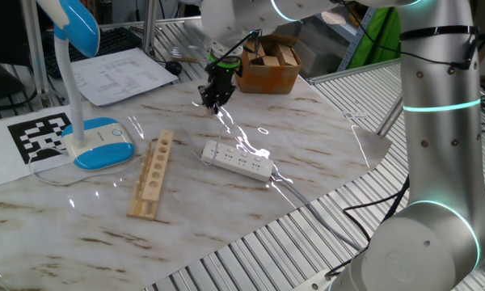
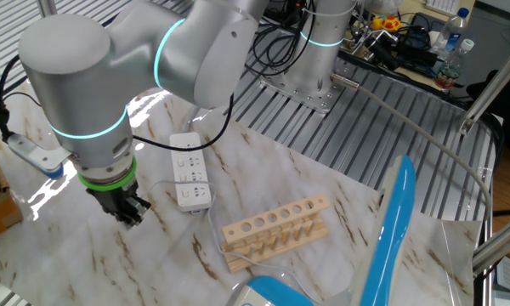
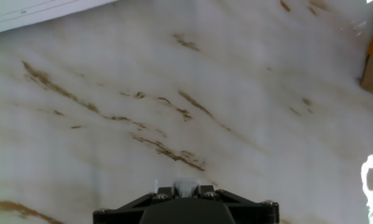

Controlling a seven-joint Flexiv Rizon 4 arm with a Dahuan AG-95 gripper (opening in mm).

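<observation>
My gripper [image 1: 213,108] hangs above the marble-patterned table, in front of the cardboard box. In exterior view 2 the gripper [image 2: 134,219] points down over bare tabletop, left of the power strip. Along the bottom edge of the wrist view, its dark fingers [image 3: 165,192] stand close together with a pale, translucent patch between them. Whether that patch is a held thing or part of the gripper is unclear. A wooden test-tube rack [image 1: 156,174] stands at mid-table, its row of round holes looking empty. The same rack [image 2: 276,223] shows pegs beneath its holes.
A white power strip [image 1: 238,160] with its cable lies right of the rack. The blue-and-white lamp [image 1: 101,147] stands left, beside a black-and-white marker sheet [image 1: 39,139]. Papers [image 1: 120,74] and an open cardboard box [image 1: 268,77] occupy the back. The front left tabletop is clear.
</observation>
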